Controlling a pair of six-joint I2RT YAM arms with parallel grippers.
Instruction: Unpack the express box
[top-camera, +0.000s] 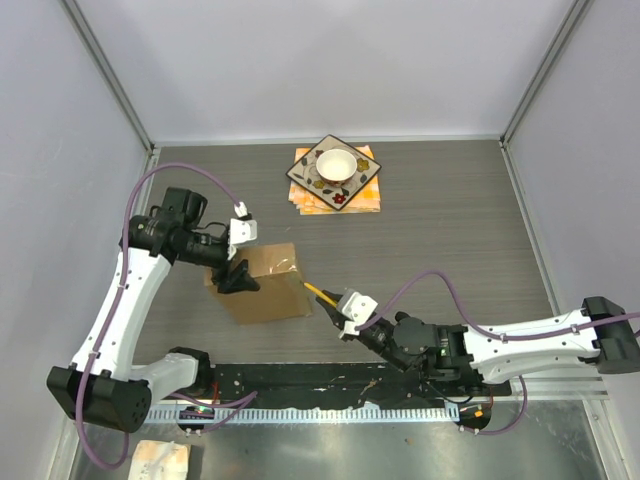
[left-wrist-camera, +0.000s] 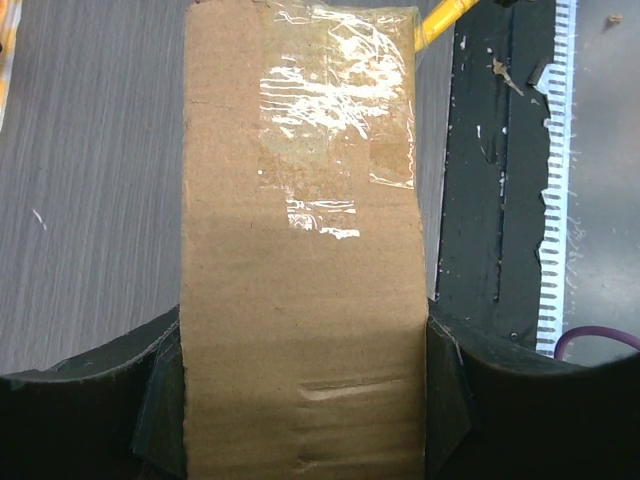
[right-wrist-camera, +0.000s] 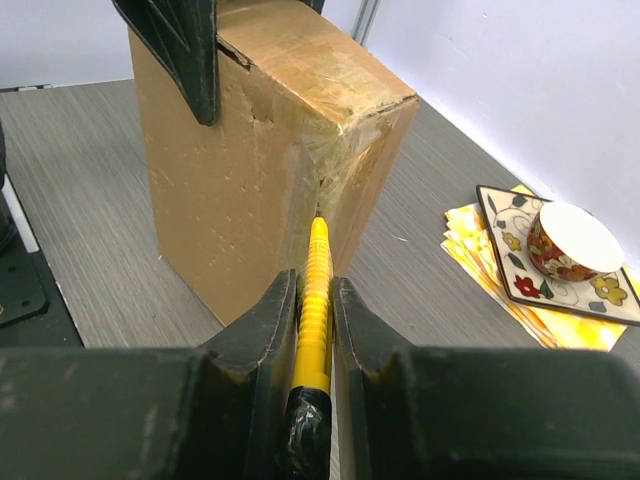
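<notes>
The taped cardboard box (top-camera: 268, 292) (left-wrist-camera: 300, 260) (right-wrist-camera: 230, 170) stands at the left front of the table. My left gripper (top-camera: 232, 275) is shut on it from above. In the right wrist view my right gripper is shut on a yellow box cutter (right-wrist-camera: 315, 250), its tip at the taped edge of the box. The cutter also shows at the top of the left wrist view.
A patterned square plate (top-camera: 310, 183) with a bowl (top-camera: 336, 164) lies on orange checked napkins (top-camera: 366, 201) at the back middle. The right side of the grey table (top-camera: 450, 230) is clear.
</notes>
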